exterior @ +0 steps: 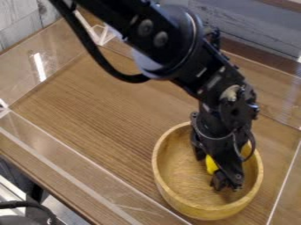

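Note:
My gripper (226, 172) reaches down into a round tan bowl (177, 185) at the lower right of the camera view. Its fingertips sit inside the bowl, around or beside a small yellow object (212, 163) that is mostly hidden behind the black fingers. I cannot tell whether the fingers are closed on it.
The wooden tabletop (88, 114) to the left of the bowl is bare, with clear plastic edging along the left and a grey wall at the back right. A black cable shows at the bottom left corner.

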